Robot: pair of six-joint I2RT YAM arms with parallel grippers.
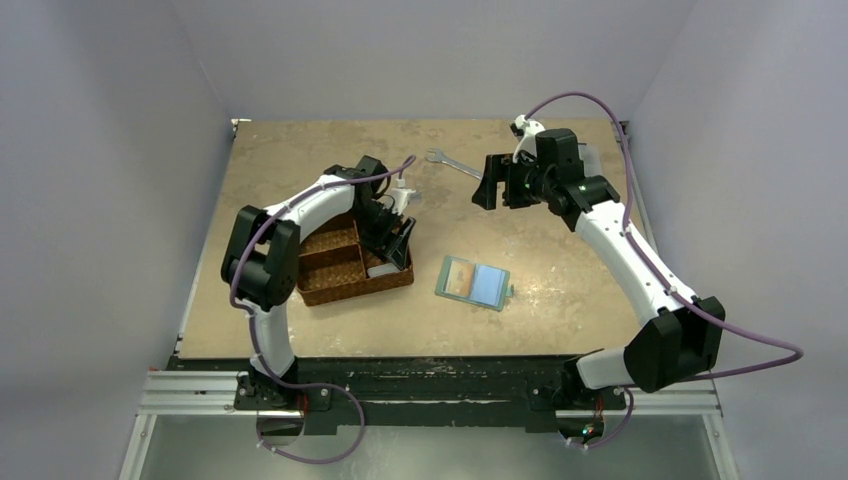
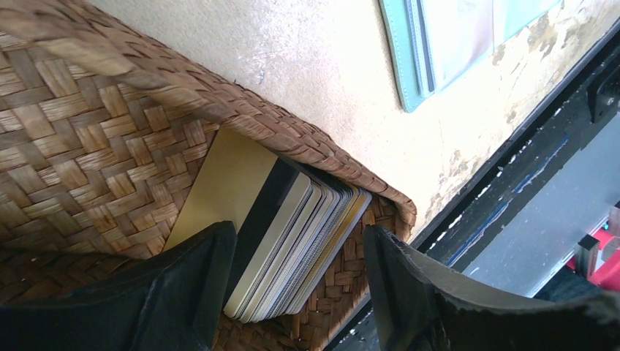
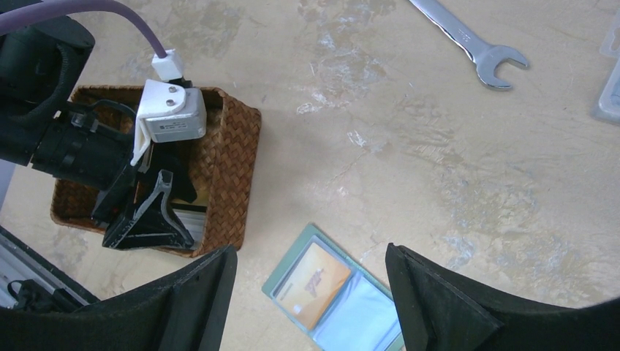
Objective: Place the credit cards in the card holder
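A stack of credit cards leans in a compartment of the woven basket, a gold card with a black stripe on its near face. Over that compartment is my left gripper, its fingers apart on either side of the stack; whether either finger touches a card I cannot tell. The green card holder lies open on the table to the right of the basket, with clear and pale blue pockets. High over the table, away from holder and basket, my right gripper stands open and empty.
A metal wrench lies toward the back of the table. At the back right, a clear plastic item is partly in view. Bare table surrounds the card holder, and the basket's wall rises between it and the cards.
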